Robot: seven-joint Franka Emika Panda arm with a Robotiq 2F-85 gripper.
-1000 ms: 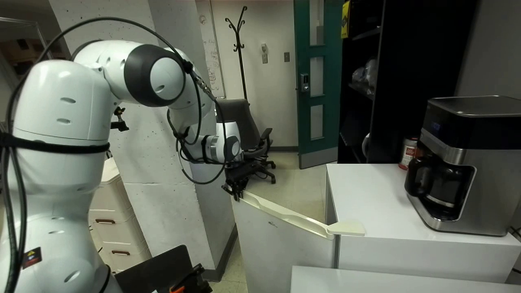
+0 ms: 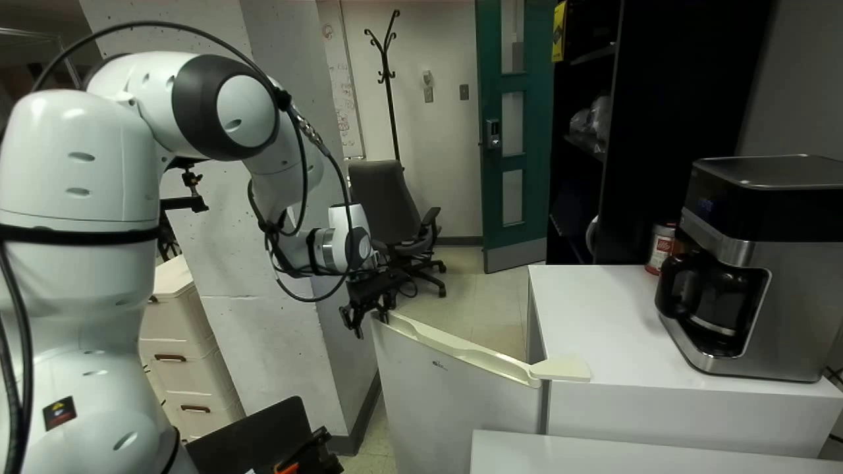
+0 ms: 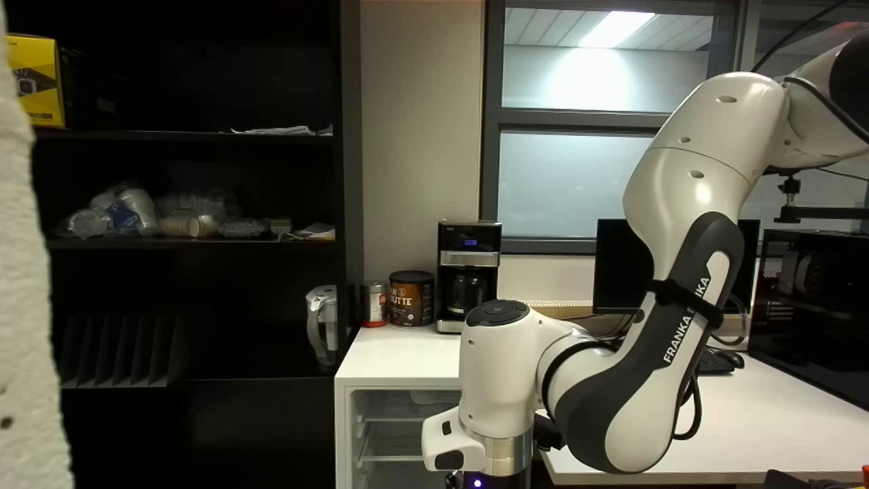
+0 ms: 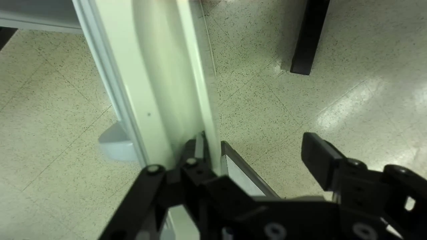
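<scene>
The white fridge door (image 2: pixel 458 403) stands swung away from the white cabinet, with a cream recessed top edge (image 2: pixel 458 343). At the door's free end is my gripper (image 2: pixel 371 320), its fingers spread apart. In the wrist view, one dark finger (image 4: pixel 196 150) of the gripper reaches into the recess of the door's top (image 4: pixel 166 80), by its outer lip. The other finger (image 4: pixel 320 156) stands well clear over the floor, outside the door. In exterior view 2 the fridge's shelves (image 3: pixel 411 440) show, while the fingers are hidden.
A coffee maker (image 2: pixel 766 276) stands on the white fridge top (image 2: pixel 608 324), with cans behind it. Near the arm is a concrete pillar (image 2: pixel 276 332). An office chair (image 2: pixel 387 201) sits beyond the gripper, and bare floor (image 4: pixel 276 108) lies outside the door.
The arm and gripper have moved left in exterior view 1. The gripper's fingers look farther apart. The door's free end has shifted slightly left.
</scene>
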